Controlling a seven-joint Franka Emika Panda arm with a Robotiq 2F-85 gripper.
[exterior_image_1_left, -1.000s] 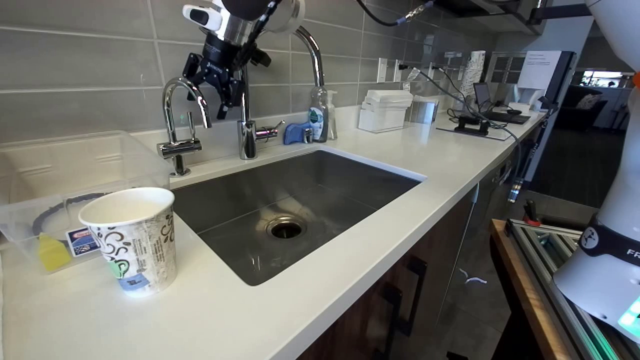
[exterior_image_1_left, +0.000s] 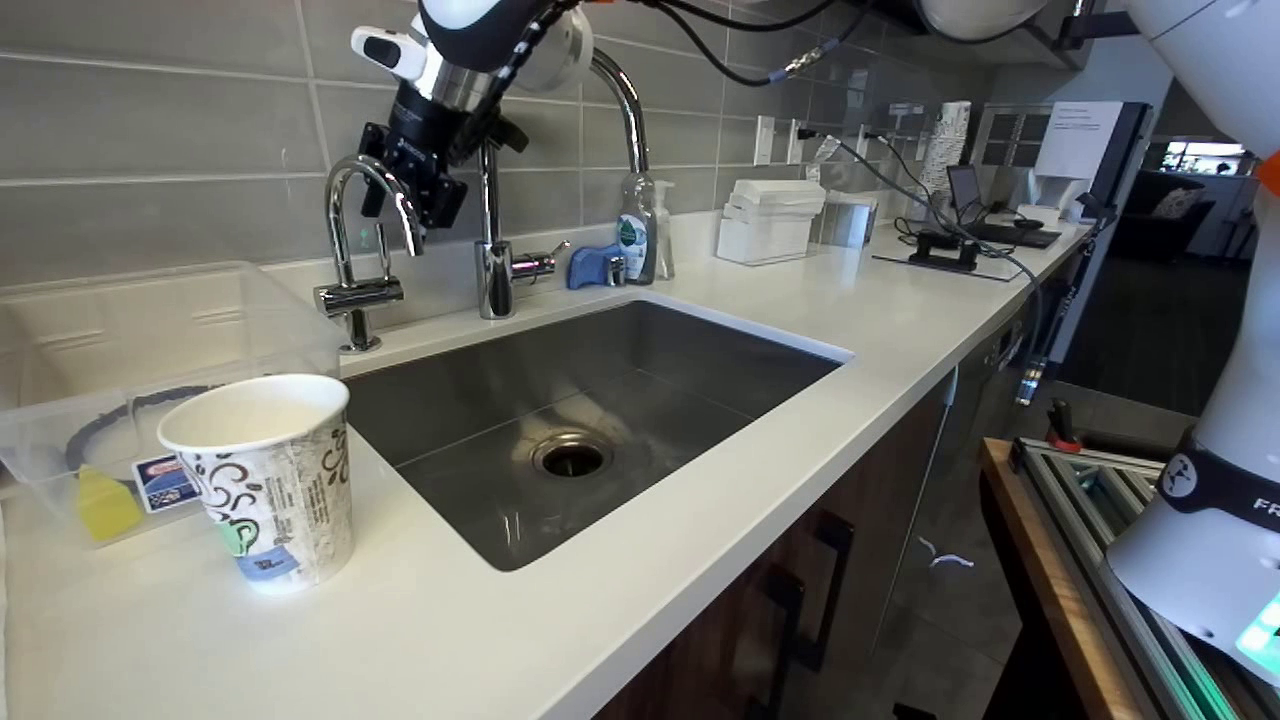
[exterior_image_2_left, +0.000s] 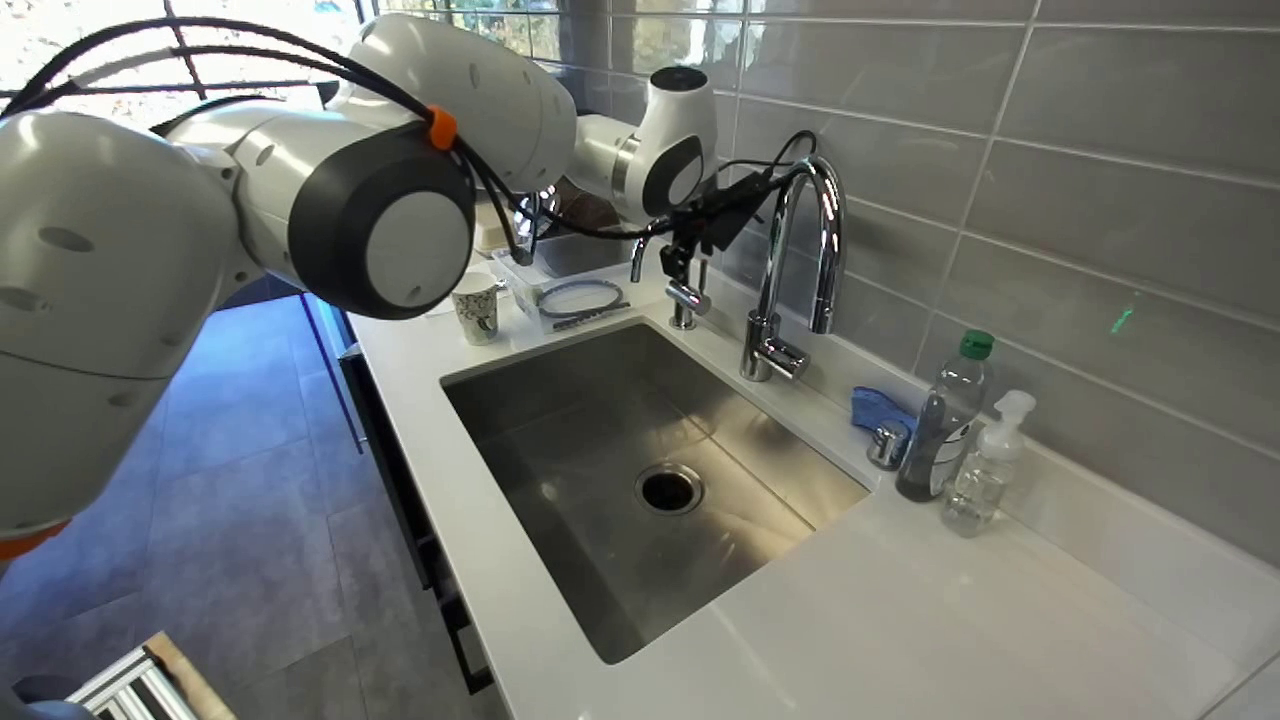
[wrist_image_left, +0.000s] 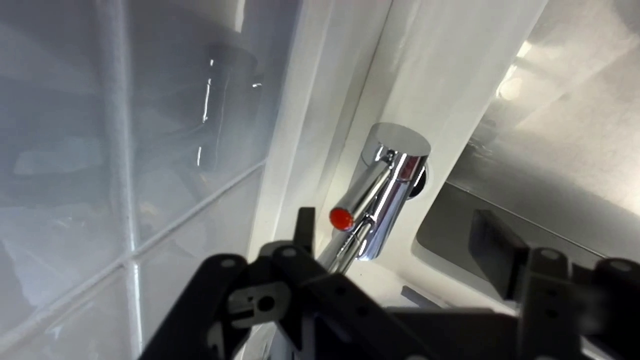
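Note:
A small chrome faucet (exterior_image_1_left: 349, 292) with a curved spout stands behind the sink's left side. In the wrist view its lever (wrist_image_left: 366, 191) ends in a red tip (wrist_image_left: 341, 218), beside the upright chrome body (wrist_image_left: 388, 210). My gripper is open, its two dark fingers well apart; in that view the lever lies between them, nearer the left finger (wrist_image_left: 304, 230). No contact between fingers and lever can be made out. From the side, the gripper (exterior_image_1_left: 408, 214) hangs just behind the spout, pointing down.
A tall chrome faucet (exterior_image_2_left: 774, 306) rises close by. The sink (exterior_image_1_left: 600, 396) is empty. A patterned paper cup (exterior_image_1_left: 270, 492) and a clear bin (exterior_image_1_left: 144, 318) stand to its left, with soap bottles (exterior_image_2_left: 954, 414) on the other side. Tiled wall (exterior_image_1_left: 156, 144) is close behind the gripper.
My gripper has moved slightly left and down behind the small faucet, and its fingers look a little closer together. The cup, faucets and bin are where they were.

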